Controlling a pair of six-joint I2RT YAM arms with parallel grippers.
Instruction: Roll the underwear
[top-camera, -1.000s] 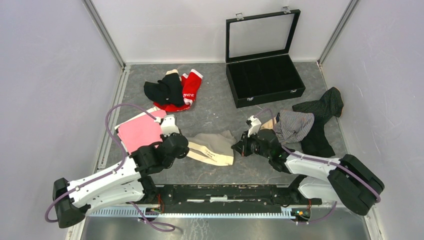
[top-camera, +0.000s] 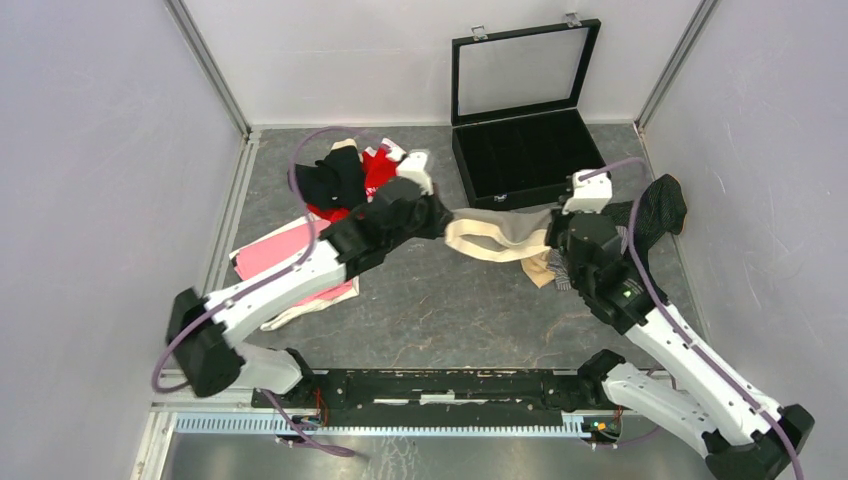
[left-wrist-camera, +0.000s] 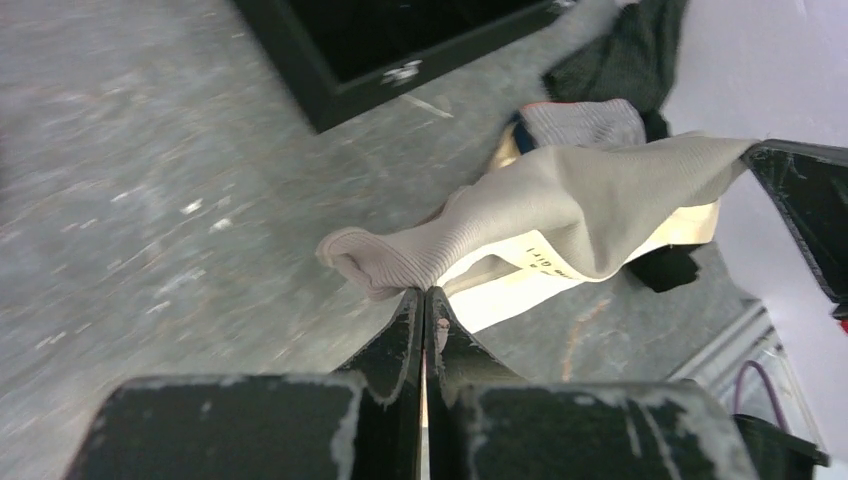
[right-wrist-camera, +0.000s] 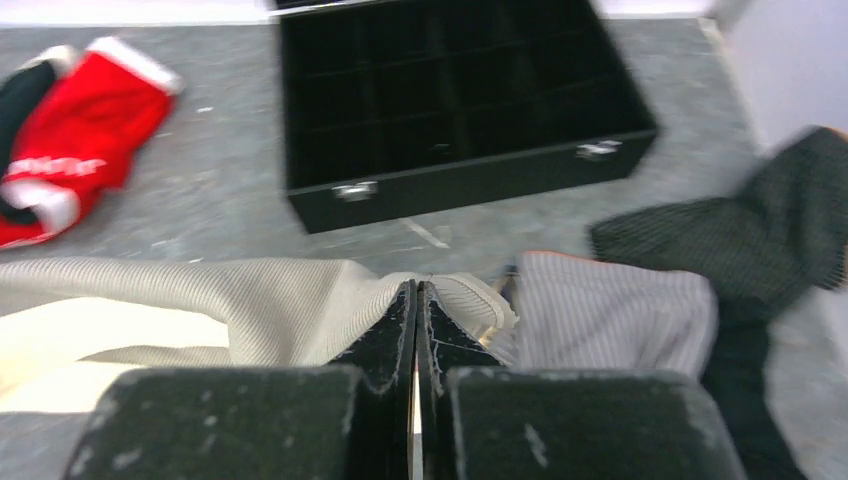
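Note:
A grey-beige pair of underwear (top-camera: 502, 228) with a cream waistband hangs stretched between my two grippers, raised above the table. In the left wrist view, my left gripper is shut on one end of the underwear (left-wrist-camera: 560, 190), its fabric bunched at the fingertips. The waistband lettering shows on the cream strip. My right gripper pinches the opposite end, and the underwear (right-wrist-camera: 290, 300) stretches away to the left in the right wrist view. From above, my left gripper (top-camera: 447, 222) is near the table's middle and my right gripper (top-camera: 552, 232) is to its right.
An open black box (top-camera: 527, 160) with compartments stands at the back. Dark and striped clothes (top-camera: 657, 215) lie on the right, partly behind the right arm. At left are red and black clothes (top-camera: 340, 180) and a pink item (top-camera: 270, 250). The front middle table (top-camera: 440, 320) is clear.
Both grippers have lifted the underwear off the table and carried it to the right and toward the box. It now hangs closer to the box and over the right-hand clothes.

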